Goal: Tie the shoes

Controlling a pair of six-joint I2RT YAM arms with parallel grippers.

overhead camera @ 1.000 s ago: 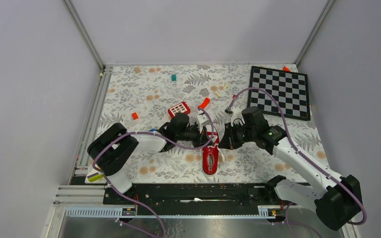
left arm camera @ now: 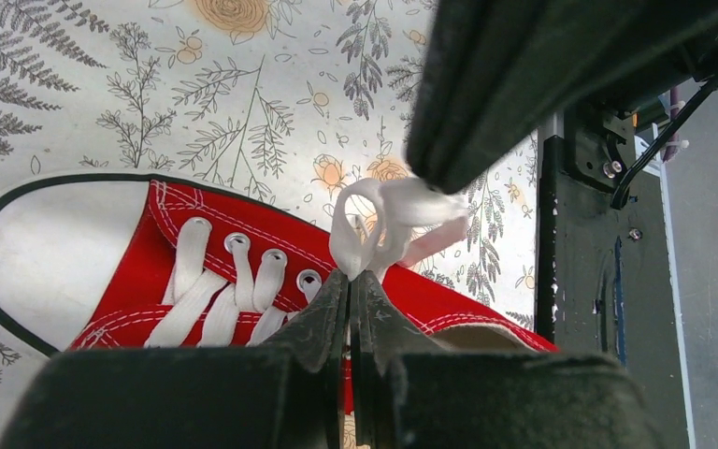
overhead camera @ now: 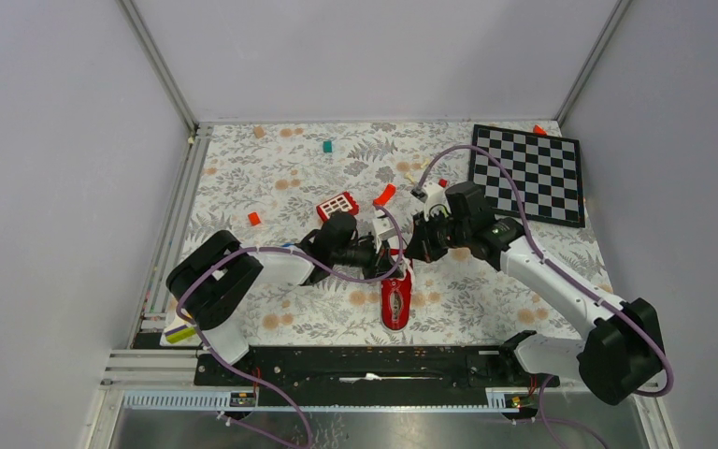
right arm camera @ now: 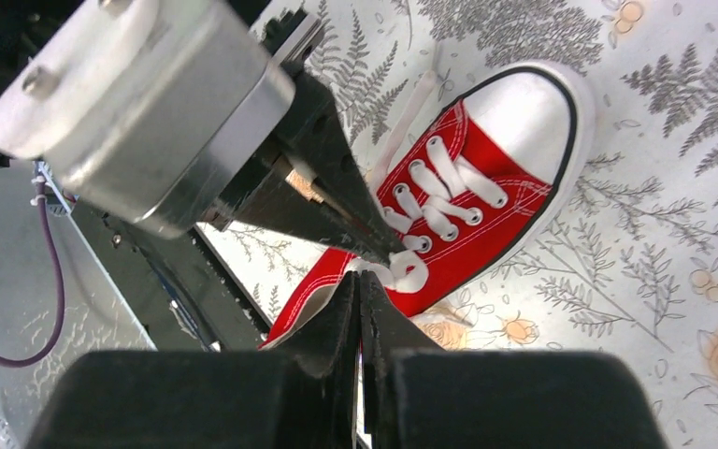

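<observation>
A red canvas shoe [overhead camera: 395, 304] lies on the floral table between the two arms, white toe cap [left arm camera: 56, 253] to the left in the left wrist view, white lace crossed through its eyelets. My left gripper is shut at the lace's top, a white loop [left arm camera: 355, 224] standing just beyond its fingertips. My right gripper is shut over the shoe beside my left fingers, on white lace at its tips. In the left wrist view the right fingers hang above the loop, with lace reaching up to them.
A checkerboard [overhead camera: 525, 173] lies at the back right. A red-and-white object [overhead camera: 335, 204], red pieces [overhead camera: 253, 218] and a teal block [overhead camera: 327, 147] are scattered around. The black front rail [left arm camera: 561, 271] borders the table near the shoe.
The right arm has moved toward the back of the table and slightly left, drawing lace that hung at the shoe's right side along with it. The left arm has stayed nearly still.
</observation>
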